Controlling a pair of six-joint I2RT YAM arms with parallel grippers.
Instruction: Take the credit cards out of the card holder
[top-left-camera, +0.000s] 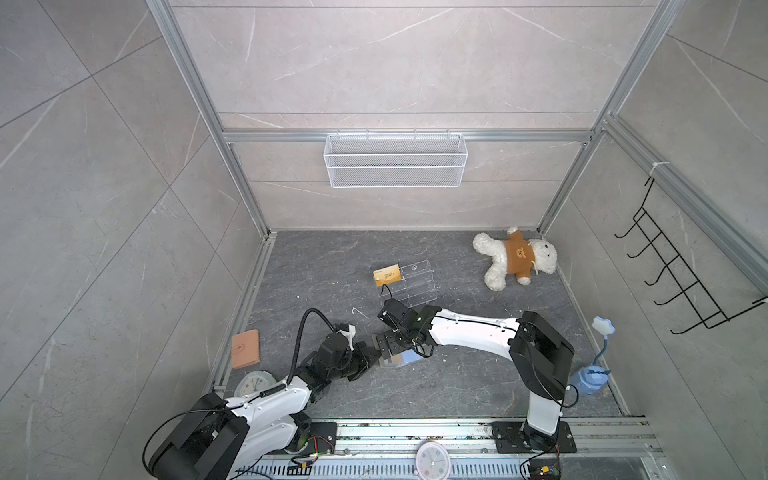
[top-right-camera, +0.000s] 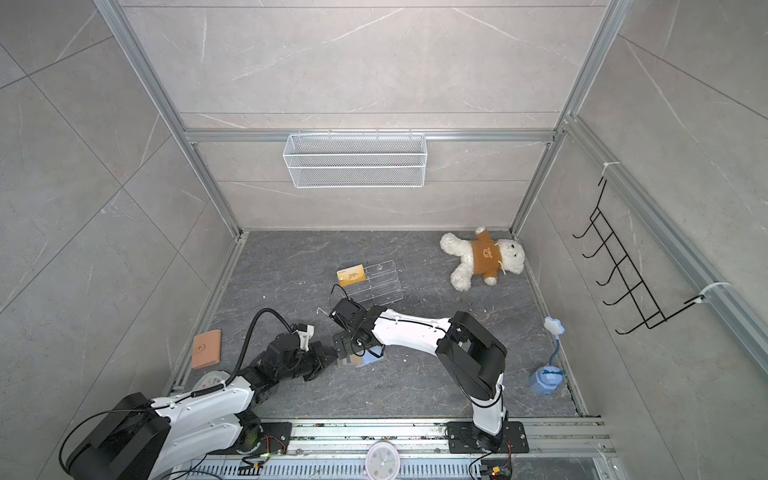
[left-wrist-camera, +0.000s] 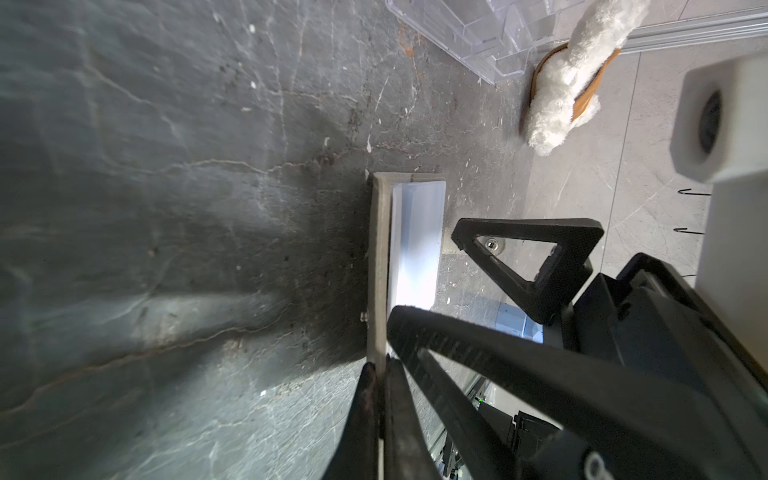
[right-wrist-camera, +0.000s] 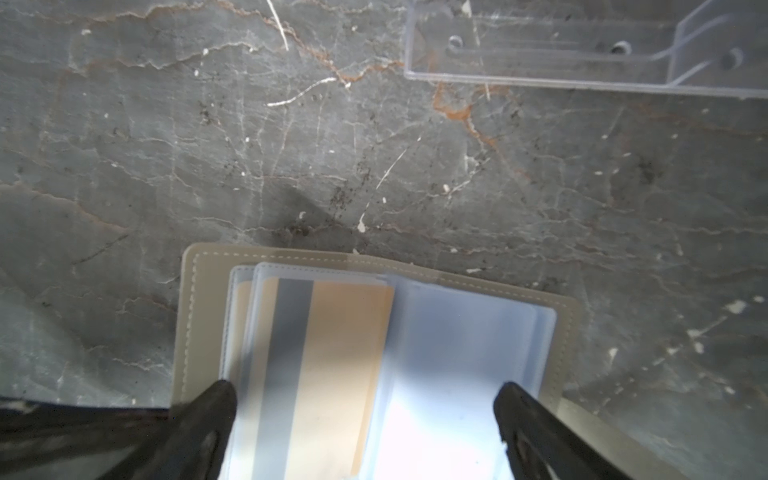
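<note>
The beige card holder (right-wrist-camera: 200, 320) lies open on the grey floor, with striped cards (right-wrist-camera: 328, 360) in its left sleeve and a pale blue sleeve (right-wrist-camera: 452, 360) on the right. My left gripper is shut at the holder's near end in the left wrist view; whether the holder's edge is between the fingertips is unclear. My right gripper hangs over the holder, open, its fingers either side of the cards and blue sleeve, with nothing visibly held.
A clear tray (top-left-camera: 416, 292) with an orange card (top-left-camera: 386, 275) lies behind the holder. A teddy bear (top-left-camera: 518, 257) lies back right, a peach pad (top-left-camera: 245, 349) at left, a blue object (top-left-camera: 590, 379) at right.
</note>
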